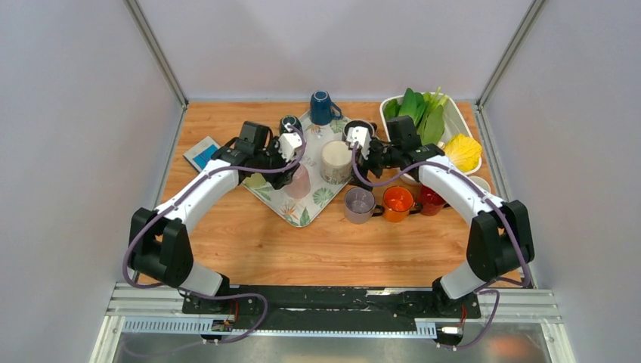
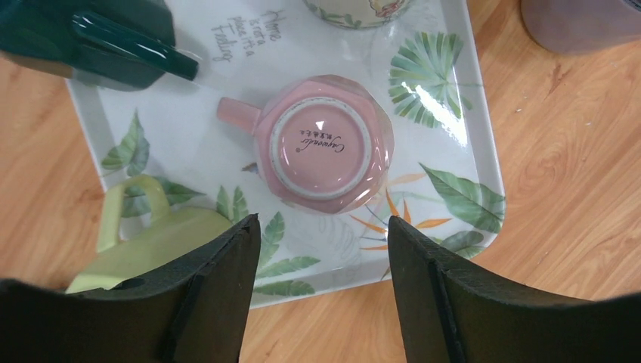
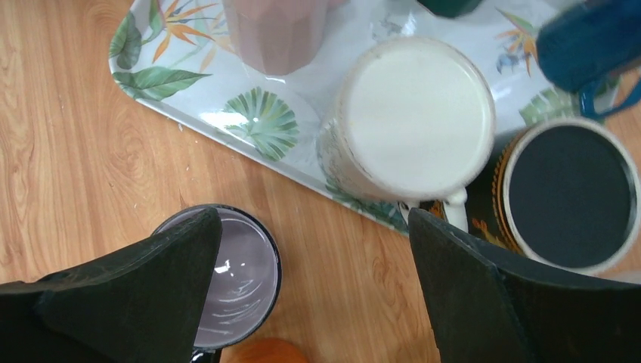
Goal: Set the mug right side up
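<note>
Base up on the tray (image 1: 308, 216), the pink mug (image 2: 321, 144) shows its printed bottom in the left wrist view. Its short handle points to the upper left there. My left gripper is open and empty, its fingers pointing at the near side of the mug without touching it. In the top view the left hand partly covers the pink mug (image 1: 299, 184). My right gripper stands open too, over the wood by the tray's right edge, with nothing between its fingers. A cream mug (image 3: 419, 113) lies beyond it, base up.
A yellow-green mug (image 2: 155, 238) and a dark green mug (image 2: 113, 41) crowd the tray's left side. A blue mug (image 1: 321, 108) stands behind. Purple (image 1: 360, 205), orange (image 1: 397, 203) and red mugs (image 1: 431, 202) stand upright at right. The front table (image 1: 317, 257) is clear.
</note>
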